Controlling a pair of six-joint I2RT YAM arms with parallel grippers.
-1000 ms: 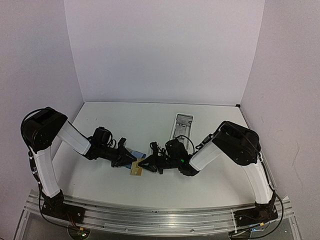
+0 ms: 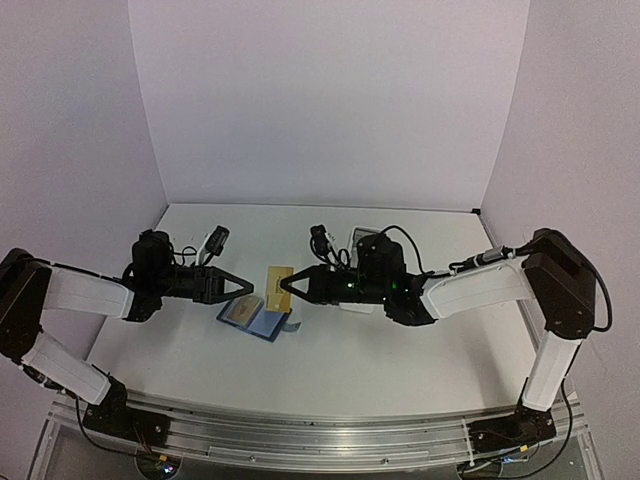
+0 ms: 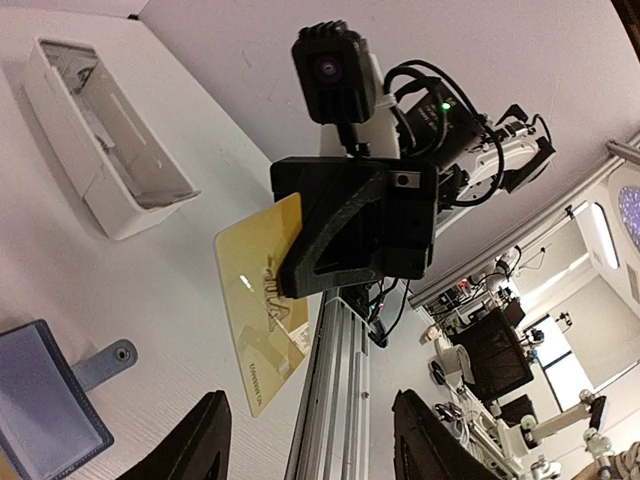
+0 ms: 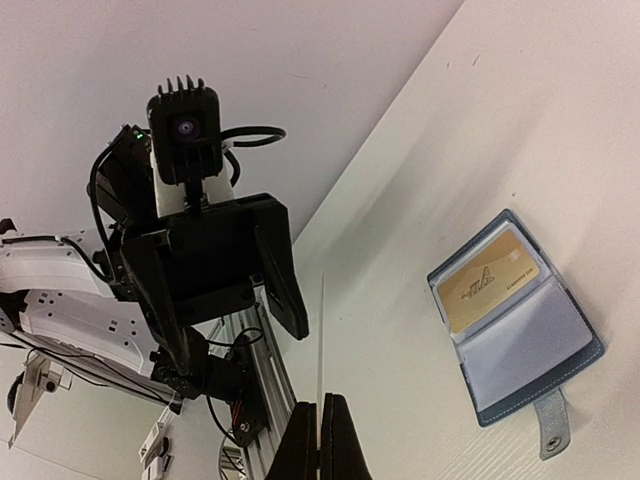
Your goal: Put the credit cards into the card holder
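A yellow credit card hangs above the table, its edge pinched in my right gripper. The right wrist view shows that card edge-on as a thin line, while its broad face shows in the left wrist view. My left gripper stands open and empty, its fingers apart from the card. On the table lies the blue card holder, opened flat. A gold card sits in one of its pockets; the other side shows a clear sleeve with no card visible.
A white tray stands on the table behind my right arm, partly hidden in the top view. The holder's strap sticks out to one side. The front of the table is clear.
Both arms have moved back and apart; the left gripper has drawn away leftwards from the card. The card has risen with the right gripper, uncovering more of the holder.
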